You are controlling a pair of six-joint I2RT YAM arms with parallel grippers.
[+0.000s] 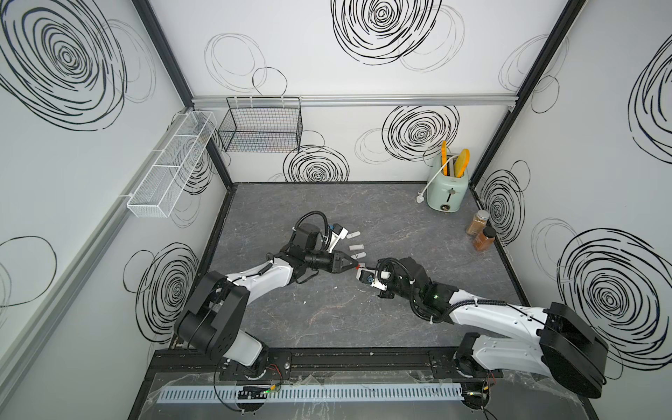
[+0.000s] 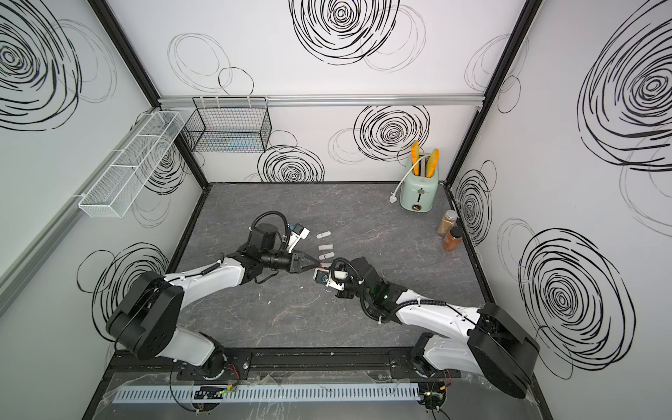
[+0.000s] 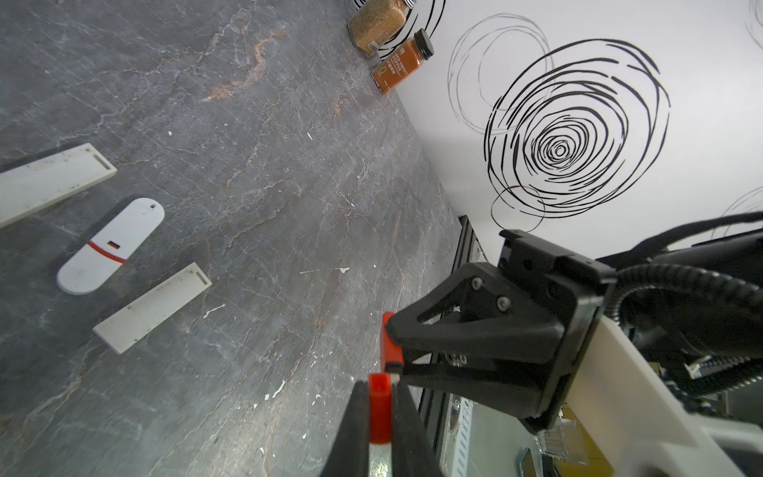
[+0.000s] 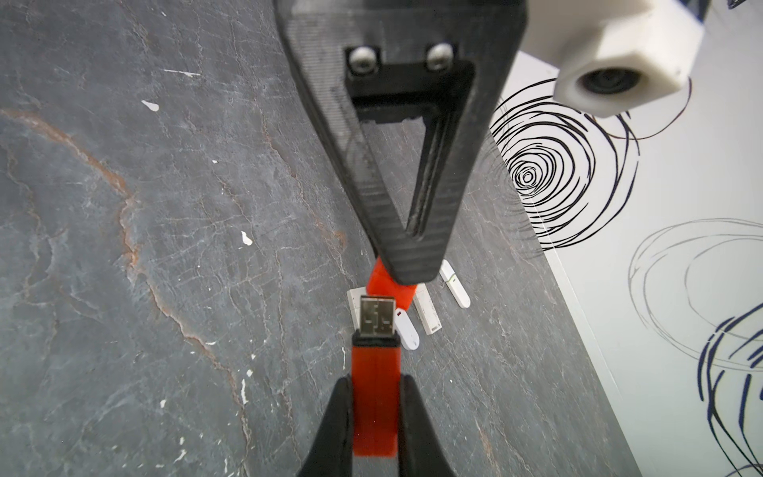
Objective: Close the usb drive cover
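Note:
The red USB drive body is between the fingers of my right gripper, which is shut on it. Its bare metal connector points away from the fingers. My left gripper is shut on the small red cover. In the right wrist view, the cover shows just beyond the connector and slightly to its right. The connector is uncovered, and I cannot tell how wide the gap is. From the top left view, both grippers meet tip to tip above the middle of the table, with the small parts mostly hidden.
A white USB drive with a red band lies on the table between two pale flat sticks. At the back right stand a green toaster and two spice jars. The front of the table is clear.

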